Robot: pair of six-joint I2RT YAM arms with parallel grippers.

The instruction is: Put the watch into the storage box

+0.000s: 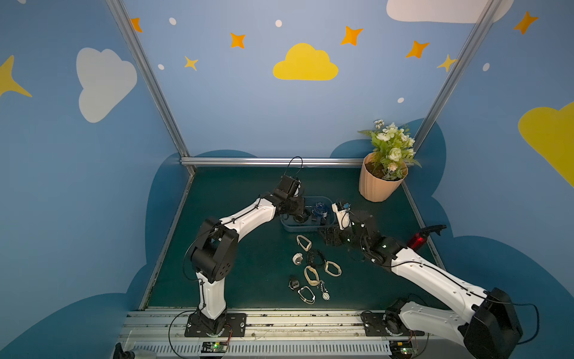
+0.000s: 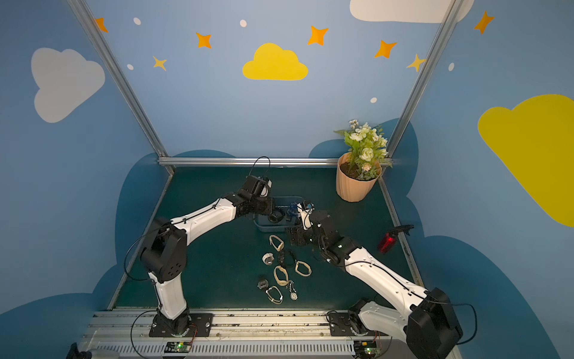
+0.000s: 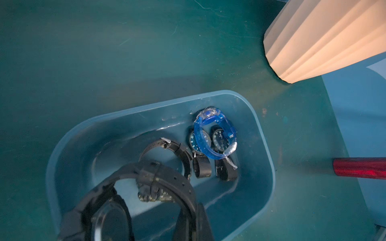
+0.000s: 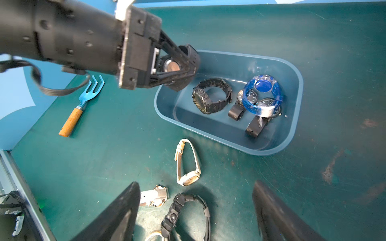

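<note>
A black-strapped watch (image 3: 148, 172) is pinched at its band by my left gripper. In the left wrist view it looms large at the lower left, over the blue storage box (image 3: 160, 105). From the right wrist view, the held watch sits at the box's left rim, above it. Inside the box lie a black watch (image 4: 205, 98), a clear blue watch (image 4: 262, 94) and two dark watches beneath the blue one. My right gripper is spread wide in front of the box, over the loose watches, with nothing between its fingers.
Several loose watches lie before the box, among them a cream one (image 4: 188, 162) and a black one (image 4: 172, 212). A blue fork (image 4: 80, 106) rests to the left. The flower pot (image 1: 378, 182) and red spray bottle (image 1: 418, 240) stand to the right.
</note>
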